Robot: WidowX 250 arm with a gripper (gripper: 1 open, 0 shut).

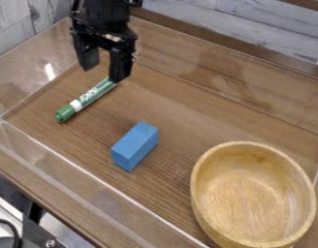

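My black gripper [102, 60] hangs at the top left, its fingers open with nothing seen between them, above and a little behind a green and white tube [86, 100] lying diagonally on the wooden surface. A blue block [135, 145] lies nearer the front, right of the tube. An empty round light wooden bowl [252, 229] sits at the front right.
The wooden surface [213, 97] is clear across the middle and back right. A raised wooden edge runs along the back. A black cable [7, 232] shows at the bottom left corner.
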